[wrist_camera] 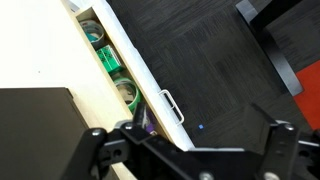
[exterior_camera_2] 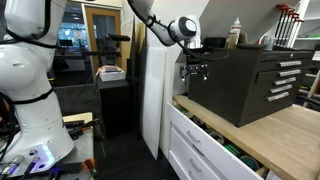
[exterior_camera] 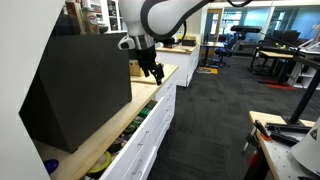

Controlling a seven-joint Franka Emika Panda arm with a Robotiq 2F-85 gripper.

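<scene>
My gripper point(exterior_camera: 152, 73) hangs pointing down above the white cabinet, level with the upper part of a large dark metal box. Its fingers stand apart in the wrist view, with nothing seen between them. Below it, the top drawer point(wrist_camera: 141, 76) is pulled out, its handle point(wrist_camera: 173, 104) facing the open floor. Inside the drawer lie a green box point(wrist_camera: 108, 60), a green roll point(wrist_camera: 127, 92) and other small items. In exterior view 2 the gripper point(exterior_camera_2: 194, 73) is beside the box, clear of the drawer.
The dark metal box point(exterior_camera: 83, 88) stands on the wooden countertop point(exterior_camera_2: 271, 128) beside the open drawer. More white drawers point(exterior_camera_2: 190, 155) are below, appearing closed. Dark floor point(exterior_camera: 200, 120) lies free in front. A wooden-topped table point(exterior_camera: 268, 125) is at the right.
</scene>
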